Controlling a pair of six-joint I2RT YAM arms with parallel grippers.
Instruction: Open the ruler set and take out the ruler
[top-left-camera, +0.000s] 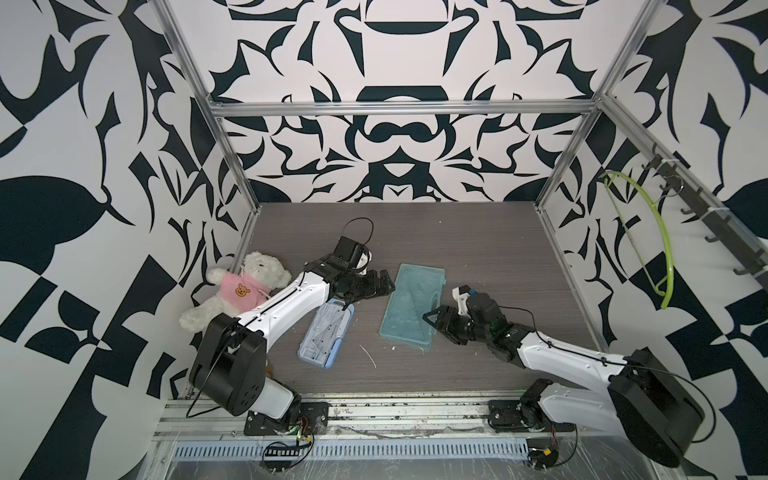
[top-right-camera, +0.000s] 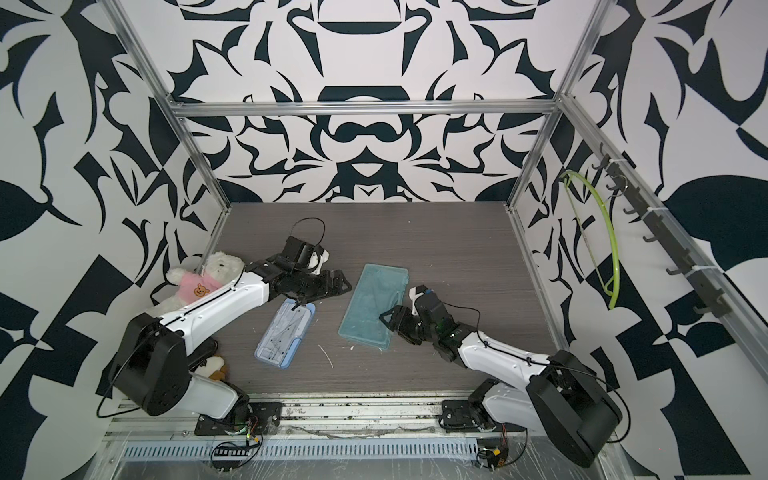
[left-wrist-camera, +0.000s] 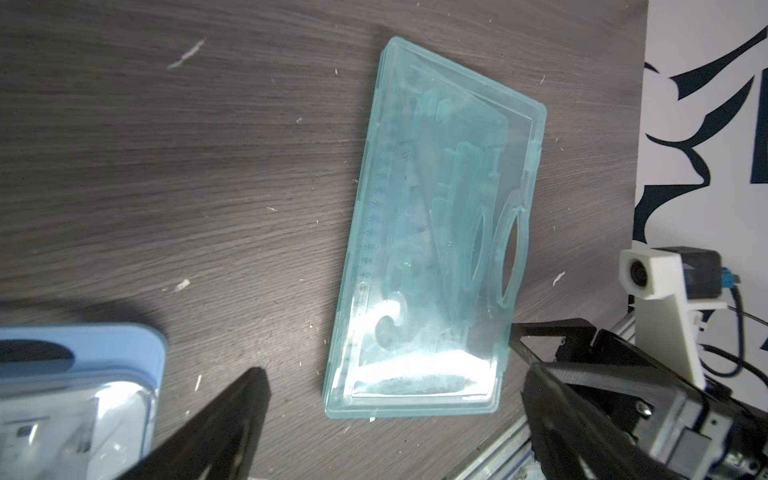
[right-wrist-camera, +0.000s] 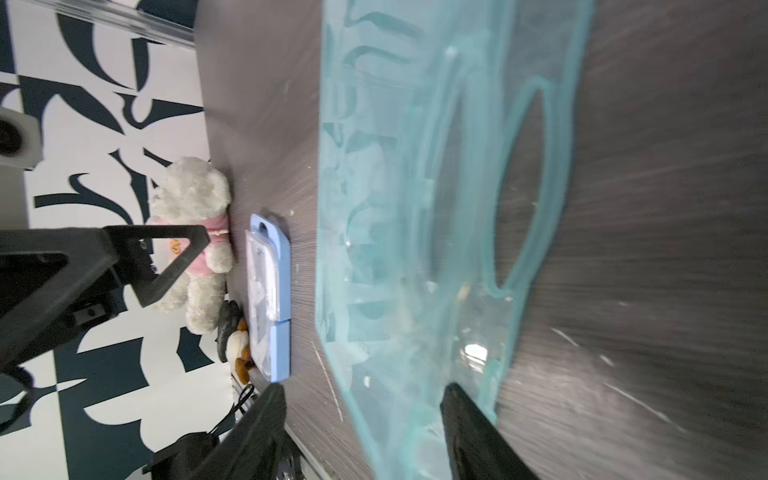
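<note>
The teal translucent ruler set case (left-wrist-camera: 424, 240) lies on the table, its ruler shapes showing through the lid, the handle cutout on its right side. My left gripper (top-left-camera: 381, 281) hangs open above and left of the case, nothing between its fingers. My right gripper (top-left-camera: 438, 320) is low at the case's right edge, near the handle. In the right wrist view its fingertips stand apart at the case's edge (right-wrist-camera: 368, 200), which is partly blurred; whether they touch it is unclear.
A blue-edged clear case (top-left-camera: 325, 334) lies left of the ruler set. A white teddy bear (top-left-camera: 248, 289) in pink leans at the left wall, with another plush toy (top-right-camera: 212, 368) below. The back and right of the table are clear.
</note>
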